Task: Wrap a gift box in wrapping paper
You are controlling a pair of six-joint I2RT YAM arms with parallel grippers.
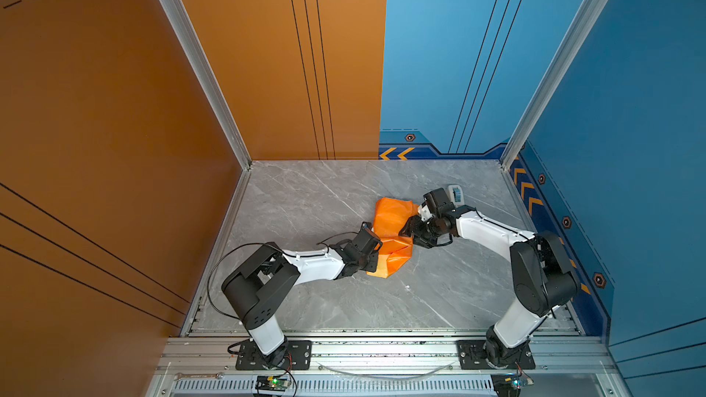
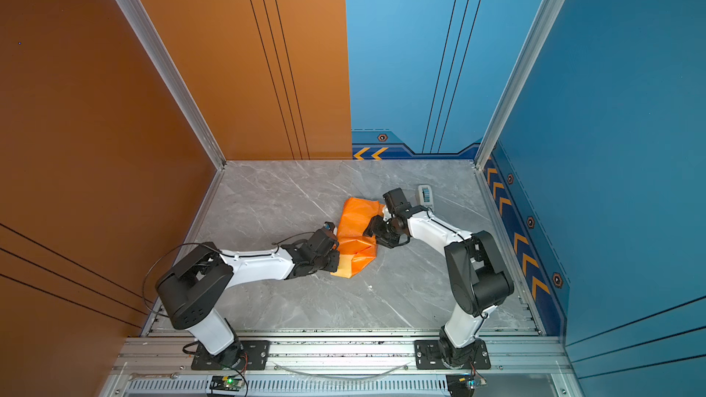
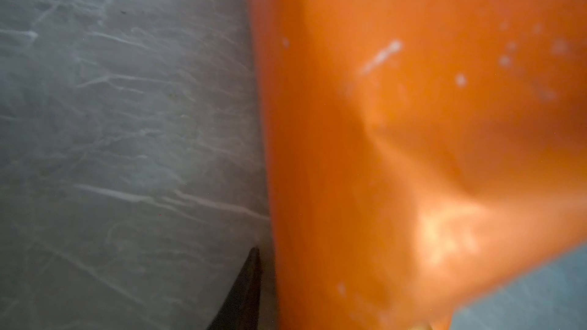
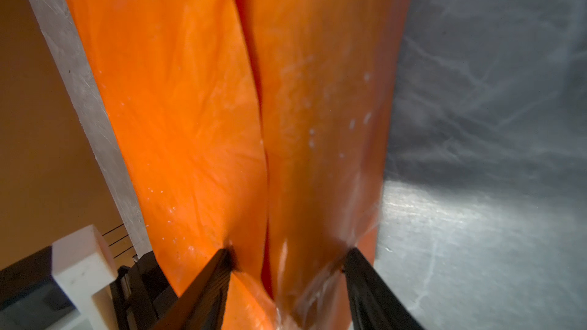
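Observation:
Bright orange wrapping paper [image 1: 393, 213] lies folded lengthwise in the middle of the table; any box inside is hidden. At its near end the paper [image 1: 397, 253] is creased and flares out, with a paler patch at the tip. My left gripper [image 1: 376, 244] is open at the left edge of the near end. One dark finger [image 3: 244, 296] shows beside the paper in the left wrist view; the other is out of sight. From the right, my right gripper stands open across the folded strip, its fingers spread on either side of the paper's seam.
A small grey-white device with a display [image 1: 456, 195] stands behind the right arm. Grey marbled table [image 1: 309, 191] is free at the far left and along the front.

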